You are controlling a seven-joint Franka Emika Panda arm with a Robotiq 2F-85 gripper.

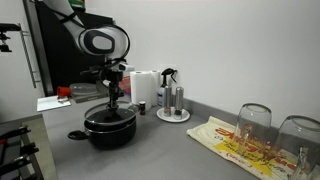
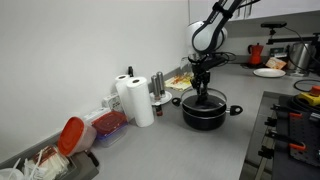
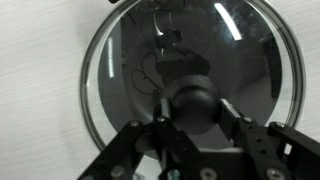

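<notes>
A black pot with side handles stands on the grey table. Its round glass lid with a metal rim is at the pot's top; whether it sits flush or is slightly raised, I cannot tell. My gripper is shut on the lid's dark round knob, one fingertip on each side. From the other side, the arm reaches down onto the lid above the pot. The glass fills much of the wrist view, and the pot's inside is hard to make out through it.
Behind the pot are paper towel rolls and a white plate with grinders. Glass jars stand at the right by a patterned cloth. A red container lies at the far left. The table in front of the pot is clear.
</notes>
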